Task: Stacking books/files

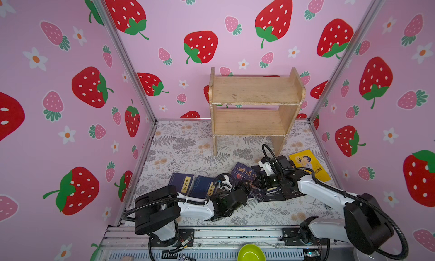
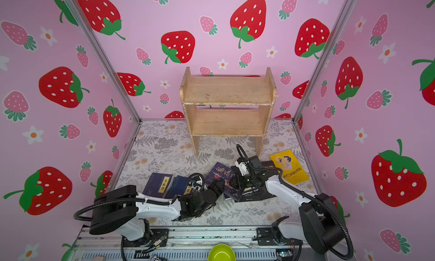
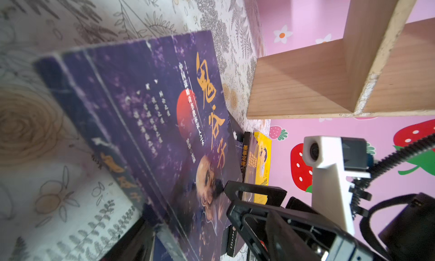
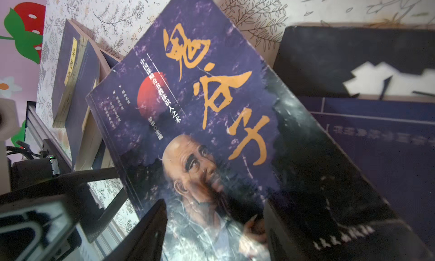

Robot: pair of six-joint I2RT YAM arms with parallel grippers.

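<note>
A purple book (image 4: 217, 125) with gold lettering and an old man's face lies slanted between my two grippers, overlapping a dark blue book (image 4: 371, 156). In the left wrist view the purple book (image 3: 149, 111) looks tilted, one edge raised. My left gripper (image 1: 247, 195) is at its near left side, fingers partly open; one finger (image 3: 256, 193) reaches over the cover. Over the book's right part hovers my right gripper (image 1: 262, 181), its fingers (image 4: 151, 231) apart above the cover. Whether either touches it is unclear. The wooden shelf (image 1: 253, 97) stands empty at the back.
Two blue books (image 1: 181, 183) with yellow labels lie at left, partly behind the left arm. Dark books (image 1: 274, 195) lie under the right gripper, a yellow book (image 1: 310, 165) at far right. Patterned floor to the left of the shelf is clear.
</note>
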